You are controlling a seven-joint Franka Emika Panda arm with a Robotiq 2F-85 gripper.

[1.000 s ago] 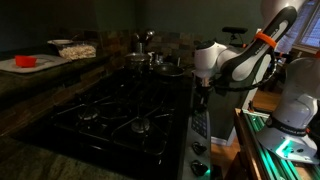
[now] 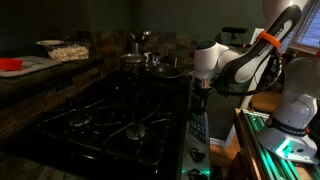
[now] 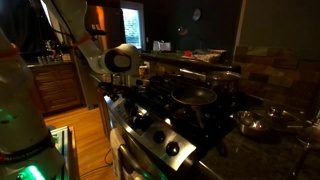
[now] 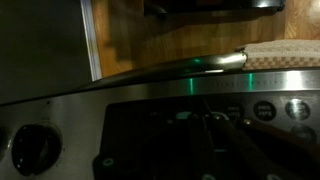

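Note:
My gripper [image 2: 203, 97] hangs beneath the white arm by the front control panel of a black stove [image 2: 100, 128]. It appears shut, and nothing shows between its fingers, though they are dark and hard to make out. In the second exterior view the gripper [image 3: 125, 90] is at the far end of the stove's front. The wrist view looks down on the black control panel [image 4: 140, 120], a round knob [image 4: 37, 148] and the curved metal oven handle [image 4: 170, 72]. Whether the fingertips touch the panel cannot be seen.
A pan [image 3: 194, 95] sits on the stove, and metal pots [image 3: 252, 122] stand on the near counter. Along the front are several knobs [image 3: 172, 149]. A red bowl [image 2: 10, 64] lies on the side counter. Wooden floor [image 3: 92, 135] is open before the stove.
The first exterior view is as dim as before. My arm and gripper stand in nearly the same place, and no object has visibly moved.

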